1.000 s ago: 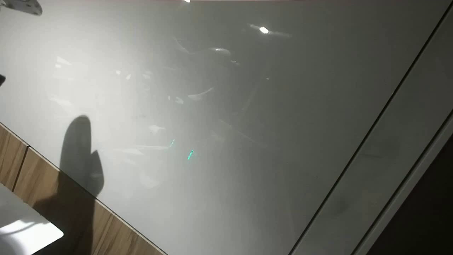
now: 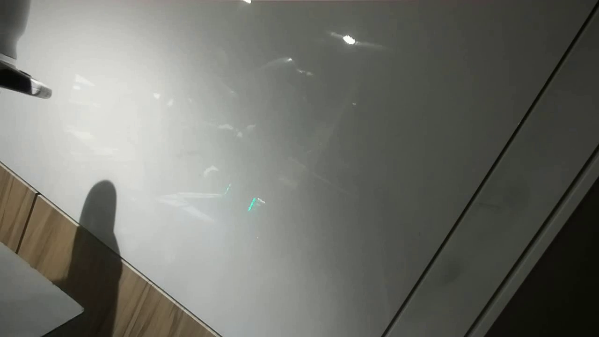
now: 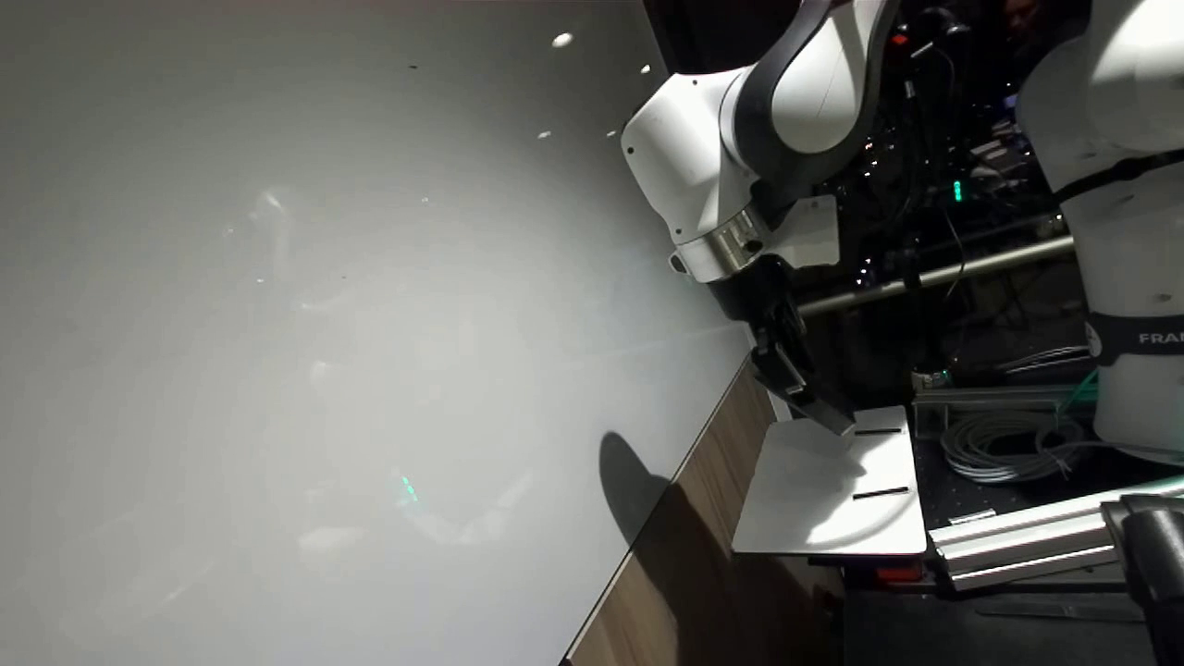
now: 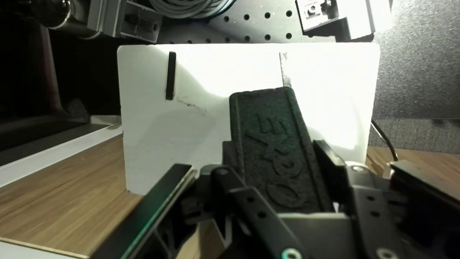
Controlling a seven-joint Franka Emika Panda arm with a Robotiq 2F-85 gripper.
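A dark eraser block [image 4: 276,142] with raised lettering sits between the fingers of my gripper, which is shut on it. Beyond the block, in the wrist view, a white board [image 4: 146,129] carries a black strip and a second, shinier strip, partly hidden by the block's far end. From the side, in exterior view 2, the gripper [image 3: 783,361] points down over the board [image 3: 783,499], the block [image 3: 823,411] sticking out at its tip. Whether the block touches the board cannot be told. Only part of the arm [image 2: 11,28] shows in exterior view 1.
A large whitish panel [image 3: 333,333] with glare fills the left of exterior view 2, bare of objects. Along its edge runs a wood-grain strip [image 3: 710,444]. Past the board lie coiled cables [image 3: 1005,444], metal rails [image 3: 1032,533] and the base of the same robot arm [image 3: 1143,244].
In exterior view 1 the arm part at the upper left has changed place and shape. Its shadow on the panel has shrunk to one rounded lobe, and the board's bright patch there is now shaded.
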